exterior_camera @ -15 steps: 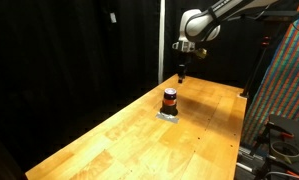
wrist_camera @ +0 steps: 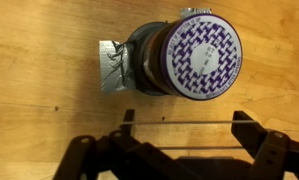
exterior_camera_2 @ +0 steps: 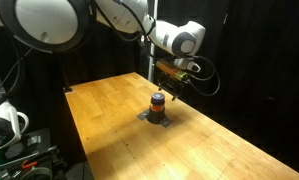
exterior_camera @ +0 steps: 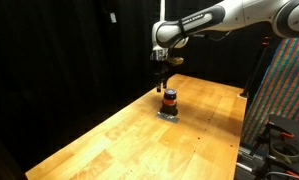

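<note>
A dark cylindrical container with an orange-red band [exterior_camera: 169, 103] stands upright on the wooden table, on a dark base fixed with silver tape [wrist_camera: 115, 66]. From above, its round lid [wrist_camera: 202, 57] shows a purple-and-white pattern. My gripper [exterior_camera: 161, 85] is above the table, near the container and toward the far side. In the wrist view the gripper is open, its fingers wide apart. Two thin pale lines run between the fingers; what they are I cannot tell. The container lies just ahead of the fingertips, not between them.
The wooden tabletop [exterior_camera: 99, 150] is clear around the container. Black curtains hang behind it. A dark stand with equipment [exterior_camera: 284, 150] is beside the table at the right of the first exterior view.
My arm has come leftward and lower in the first exterior view, bringing the gripper closer to the container. The container has stayed where it was.
</note>
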